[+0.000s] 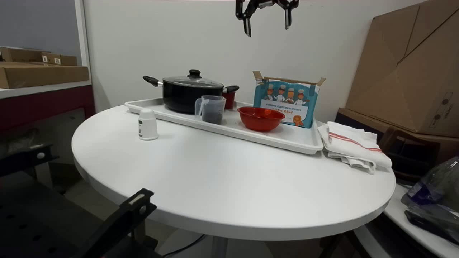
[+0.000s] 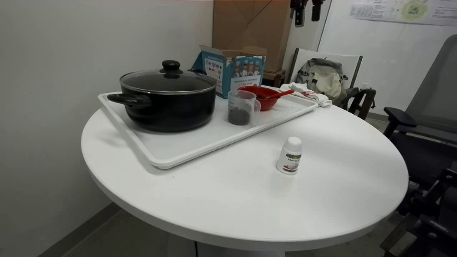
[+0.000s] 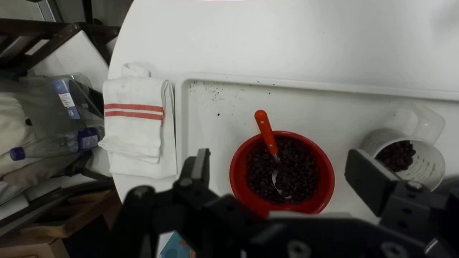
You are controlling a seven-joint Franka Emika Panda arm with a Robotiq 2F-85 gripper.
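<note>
High over the tray, my gripper [image 1: 267, 32] stands open with nothing between its fingers. Looking down in the wrist view, a red bowl [image 3: 325, 172] full of dark beans lies below, between the two fingers in the picture. A spoon with a red handle [image 3: 265, 131] rests in the beans, its handle leaning over the bowl's rim. Beside the bowl is a clear measuring cup [image 3: 424, 165] partly filled with dark beans. Both stand on the white tray [image 1: 284, 145]. The second exterior view shows only the gripper's tips [image 2: 307, 17] at the top edge.
A lidded black pot [image 2: 171, 105] and a blue open box [image 1: 286, 101] also stand on the tray. A folded white towel [image 1: 355, 144] lies at the table's right. The white bottle [image 2: 290, 156] stands alone on the table, whose front part is clear.
</note>
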